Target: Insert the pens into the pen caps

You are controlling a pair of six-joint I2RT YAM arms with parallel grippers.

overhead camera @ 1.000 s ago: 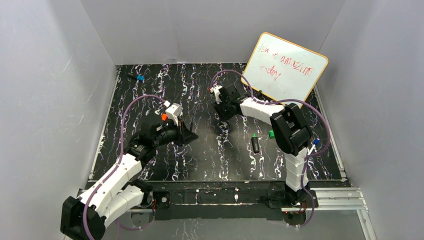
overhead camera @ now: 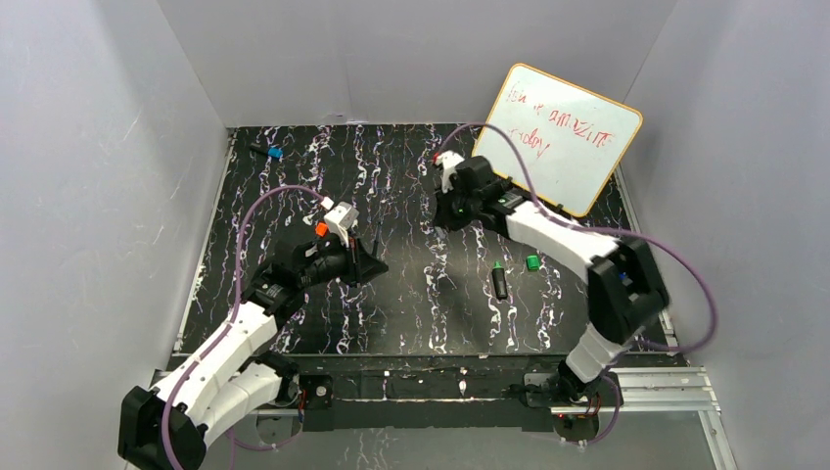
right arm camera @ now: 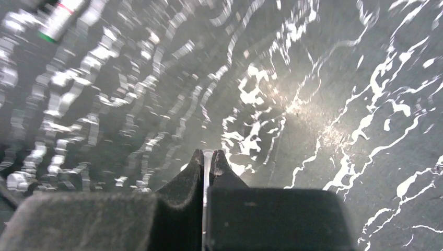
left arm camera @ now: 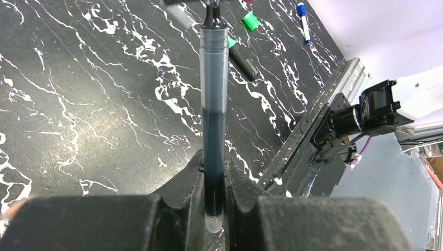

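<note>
My left gripper [overhead camera: 364,264] holds a dark translucent pen [left arm camera: 213,120] upright, shut on it; a dark piece at its top runs out of the left wrist view. My right gripper [overhead camera: 440,217] is to the upper right of it, shut on a pale, slim piece [right arm camera: 207,162], probably a cap or pen, mostly hidden by the fingers. A black pen with green end [overhead camera: 499,283] lies near the right, beside a green cap [overhead camera: 532,262]. A black pen with blue end [overhead camera: 264,151] lies at the back left. An orange cap [overhead camera: 321,228] sits behind my left gripper.
A whiteboard [overhead camera: 556,137] with red writing leans at the back right. A blue-capped marker [left arm camera: 304,23] lies at the right. The middle front of the marble table [overhead camera: 411,323] is clear. Grey walls enclose the sides and back.
My right arm has swung right and slightly toward the front, its gripper a little farther from the left one; it is blurred. My left arm has not visibly moved.
</note>
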